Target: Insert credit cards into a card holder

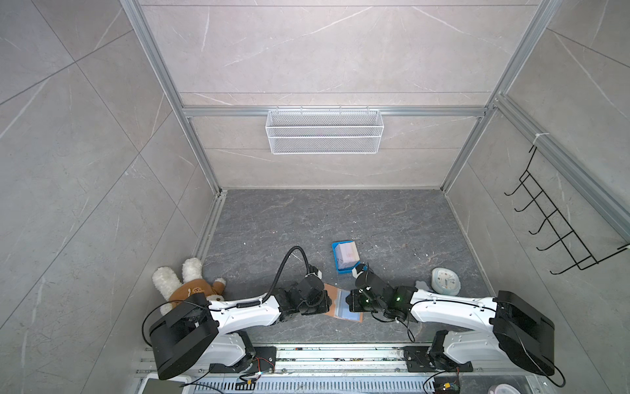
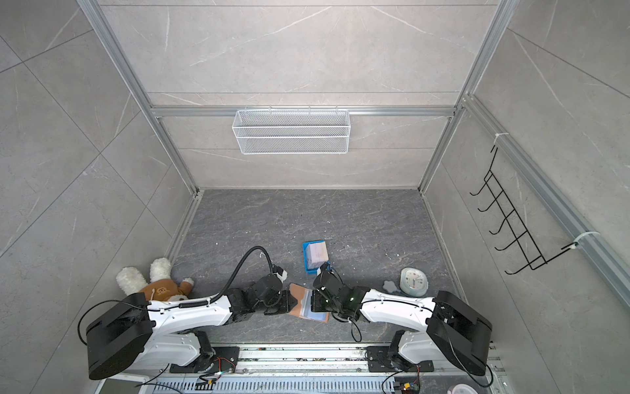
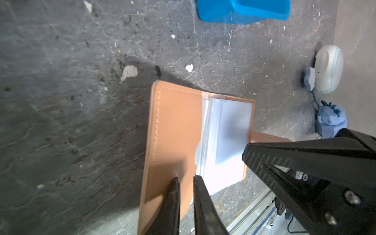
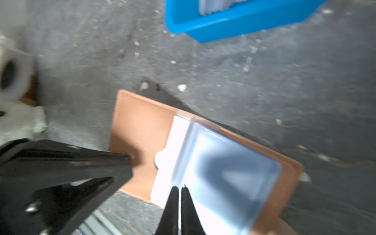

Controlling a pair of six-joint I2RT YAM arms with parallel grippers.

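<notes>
The tan card holder [image 3: 172,121] lies open on the dark floor between both grippers, with clear and white plastic sleeves [image 4: 227,168] on its right side. My left gripper is at the holder's left cover, its fingers narrowly apart in the wrist view, apparently shut on that cover. My right gripper hovers over the sleeves, its fingertips close together; whether anything is between them is unclear in the blurred view. A blue tray [image 1: 341,269] behind the holder holds a pale stack [image 1: 347,252] of cards.
A white timer [image 1: 445,281] and small blue-grey items stand at the right. A plush bear [image 1: 197,289] sits at the far left. The floor behind the tray is clear.
</notes>
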